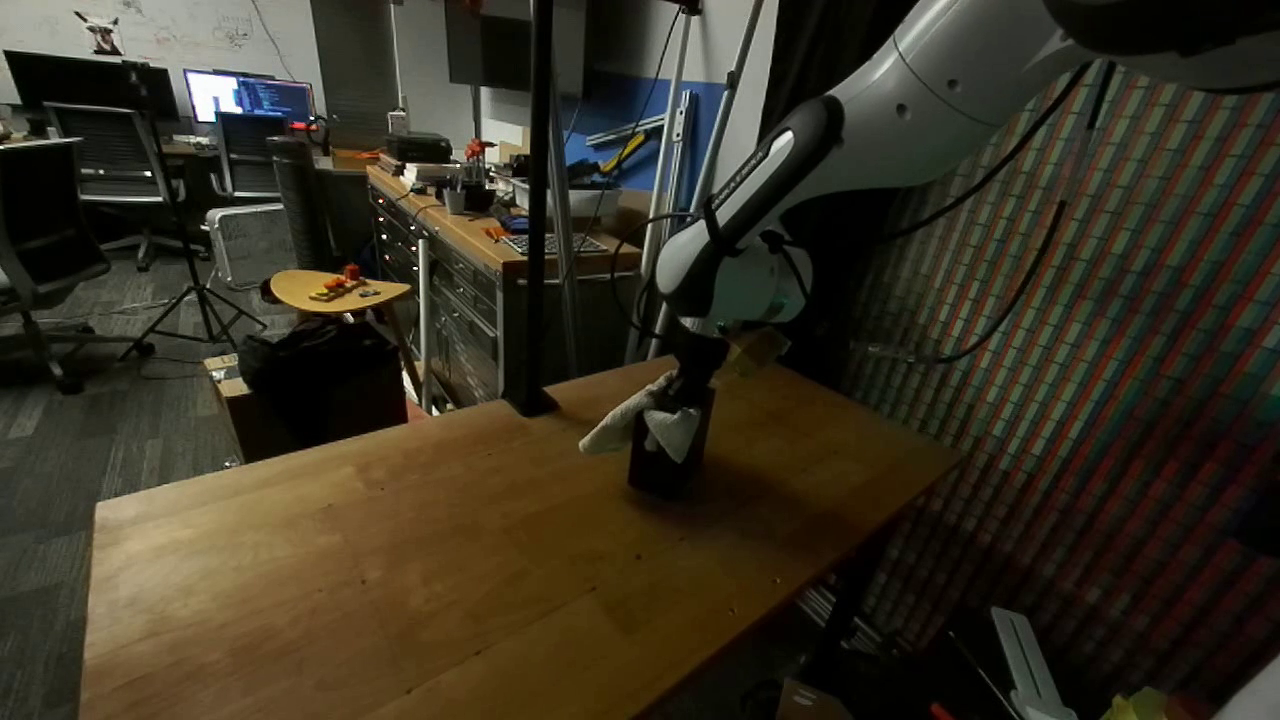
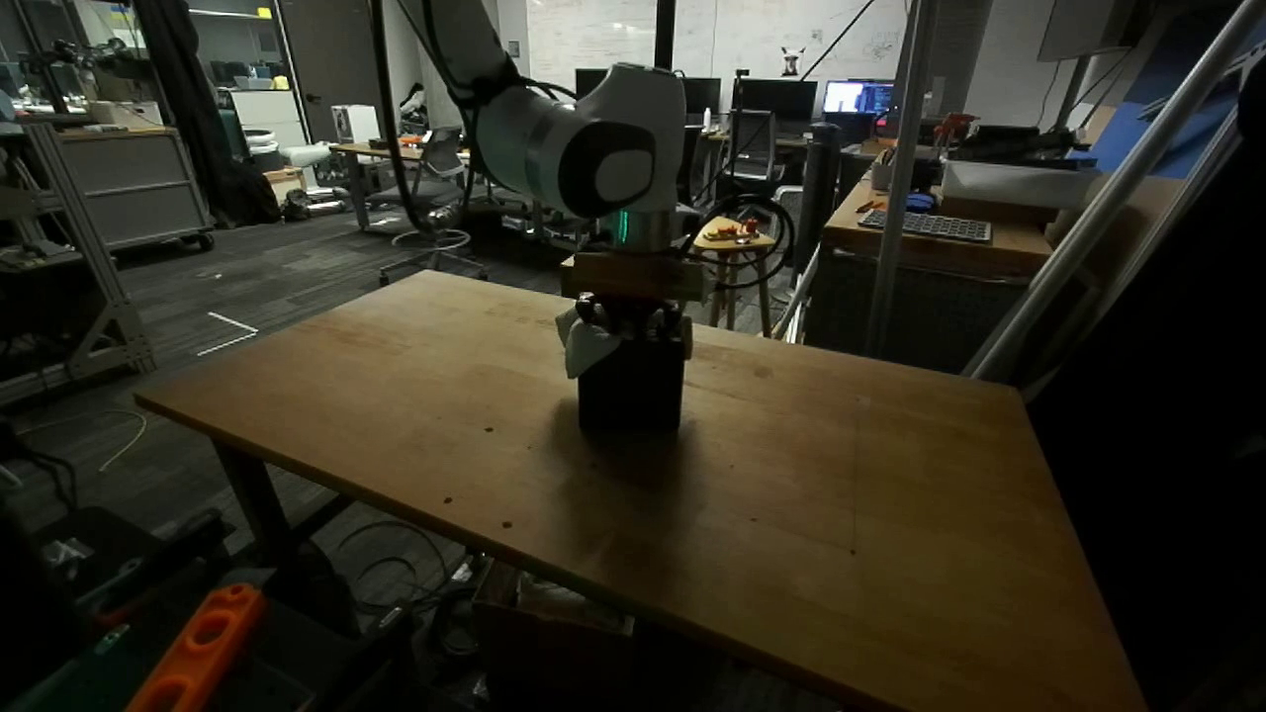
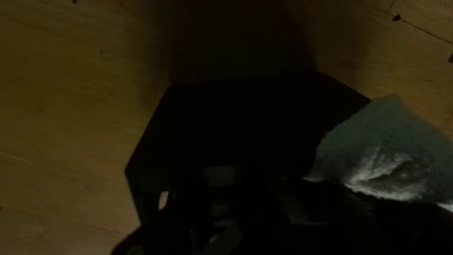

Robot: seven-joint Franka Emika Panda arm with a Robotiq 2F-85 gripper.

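Note:
A black box (image 1: 663,468) stands upright on the wooden table (image 1: 396,564). A pale grey-white cloth (image 1: 674,433) is at its top, with parts hanging out over the sides. My gripper (image 2: 629,318) points down at the top of the box, among the cloth; its dark fingers blend into the box. In the wrist view the black box (image 3: 246,123) fills the middle, and a fold of the cloth (image 3: 386,148) sticks out at right. Too dark there to tell how the fingers stand or whether they touch cloth or box.
The tabletop around the box is bare on all sides. A black post (image 1: 536,240) rises at the table's far edge. Behind it stand a workbench (image 1: 486,246) with tools and a small stool (image 1: 339,292), both off the table.

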